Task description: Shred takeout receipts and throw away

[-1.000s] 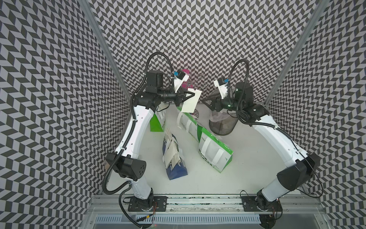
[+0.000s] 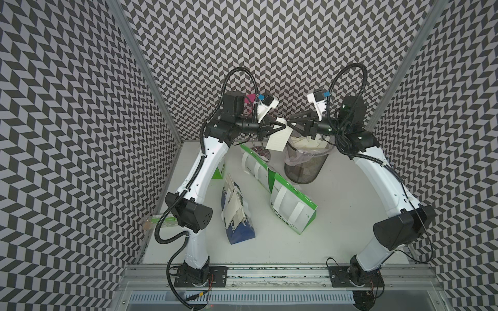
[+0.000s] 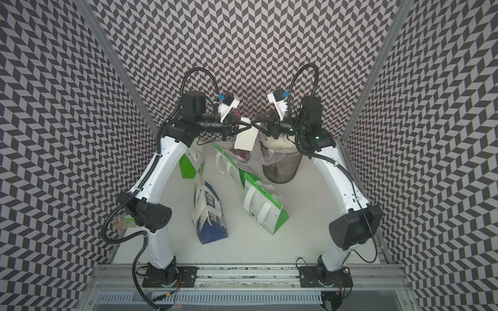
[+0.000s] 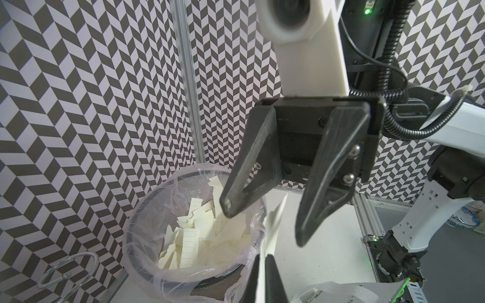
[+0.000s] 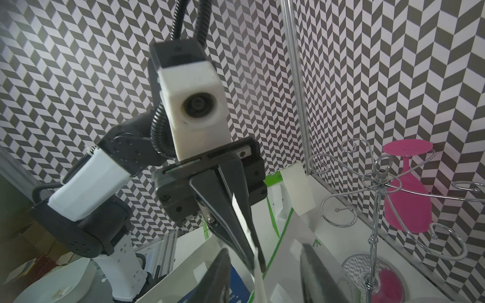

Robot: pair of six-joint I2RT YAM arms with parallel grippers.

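Observation:
A cream receipt (image 2: 279,140) hangs in the air by the bin, with my left gripper (image 2: 283,124) shut on its upper part. Seen edge-on in the left wrist view, the receipt (image 4: 271,229) rises thinly from between the left fingers. My right gripper faces it from the other side, its two fingers apart and the paper's edge between or just before them. In the right wrist view, the paper (image 5: 242,217) runs through the gap of that gripper. A dark mesh bin (image 2: 301,170) with a clear liner holds many torn paper pieces (image 4: 202,237).
Several takeout boxes stand on the table: a blue one (image 2: 240,232), white-and-green ones (image 2: 292,204). Behind the left gripper is a metal stand (image 5: 378,184) with a pink glass (image 5: 408,202). The table's right side is clear.
Over the last second my left gripper has carried the receipt rightward toward the bin. My right gripper has moved to the right and up.

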